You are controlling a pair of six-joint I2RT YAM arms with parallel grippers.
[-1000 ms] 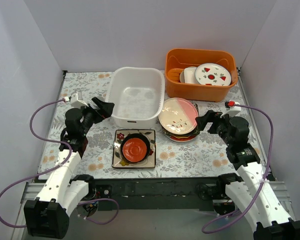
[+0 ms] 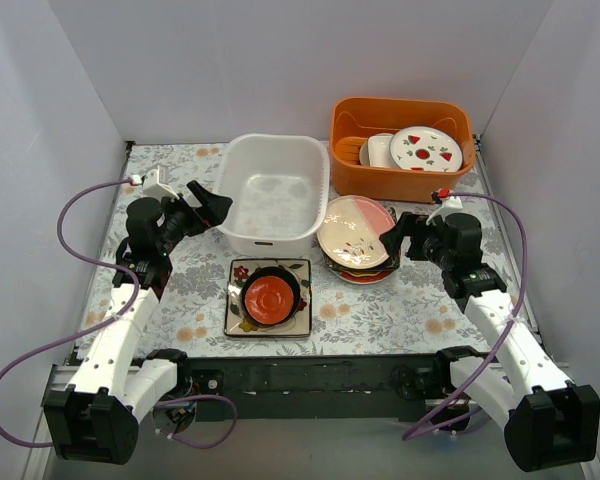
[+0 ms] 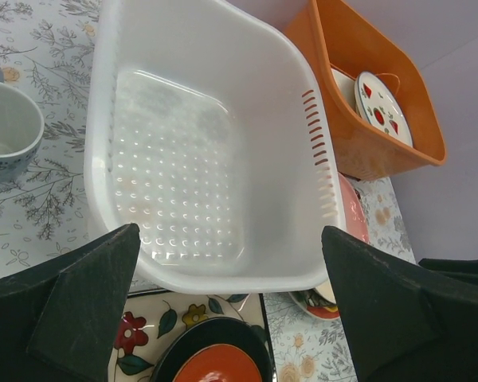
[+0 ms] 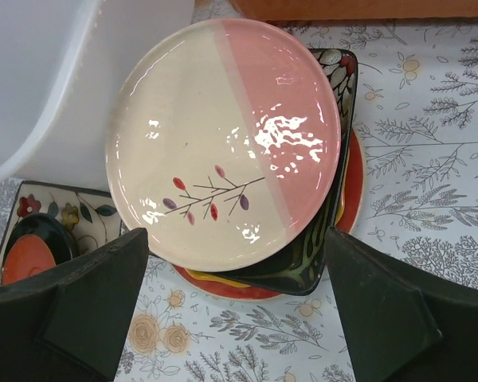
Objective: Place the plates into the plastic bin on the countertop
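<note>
A white plastic bin stands empty at the middle back. Right of it lies a stack of plates, topped by a cream and pink plate over a dark square one. My right gripper hangs open over that stack's near part. My left gripper is open above the bin's left side. A square flowered plate holds a dark round dish with an orange one in it, in front of the bin.
An orange bin with white plates stands at the back right. A cup sits left of the white bin. The countertop is clear at front left and right.
My right arm has moved down and a little back and left toward the plate stack. My left arm has shifted slightly toward the back since a second ago.
</note>
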